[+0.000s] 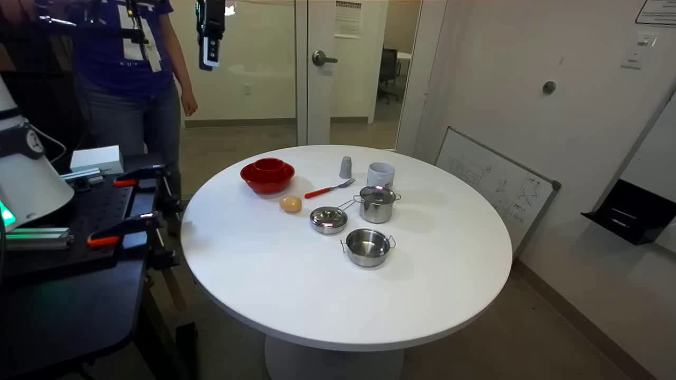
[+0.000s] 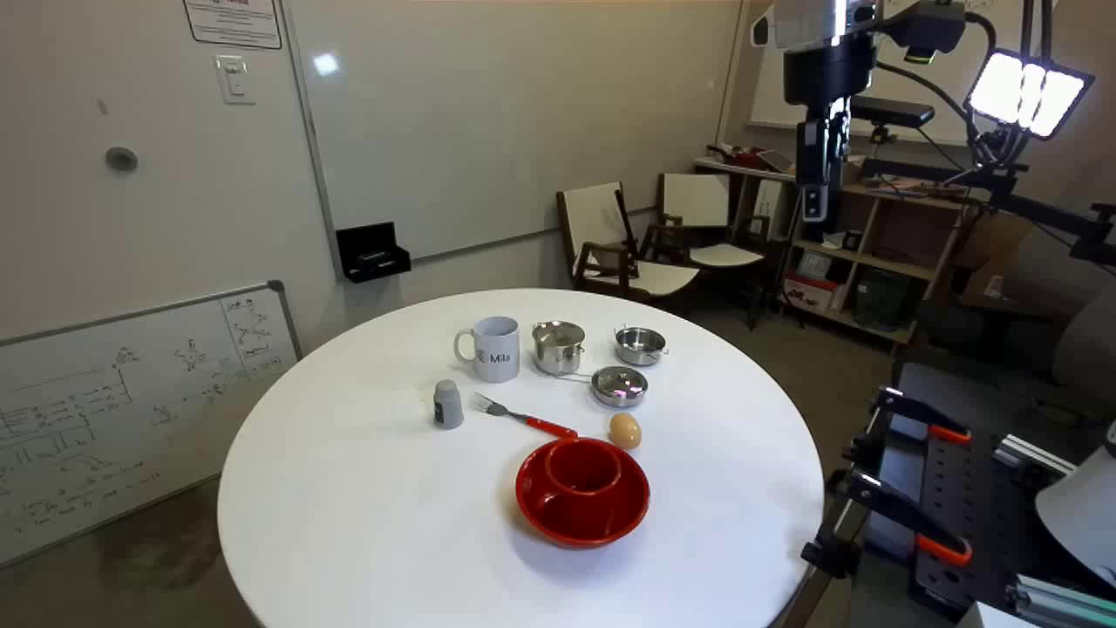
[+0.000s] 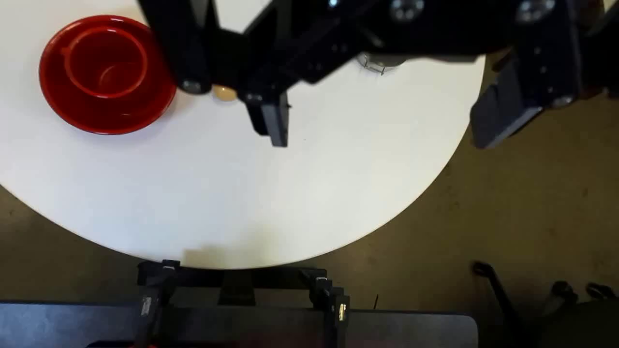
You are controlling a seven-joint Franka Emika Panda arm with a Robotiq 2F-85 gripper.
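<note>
High above the round white table (image 1: 285, 278) hangs my gripper, open, its fingers wide apart with nothing between them. On the table a red cup (image 2: 583, 466) sits inside a red bowl (image 2: 539, 502). Close by lies a brown egg (image 2: 624, 430). A red-handled fork (image 2: 523, 419) rests between the egg and a grey shaker (image 2: 447, 405). There is also a grey-white mug (image 2: 497, 351), a lidded steel pot (image 1: 377, 206), a lidded steel pan (image 1: 329, 219) and an uncovered steel pot (image 1: 368, 247). In the wrist view my gripper hides most of the cookware.
A dark bench (image 1: 69, 310) with orange-tipped clamps (image 1: 120, 229) stands beside the table. A person (image 1: 130, 82) is standing behind that bench. The table's front part in exterior view 1 is bare.
</note>
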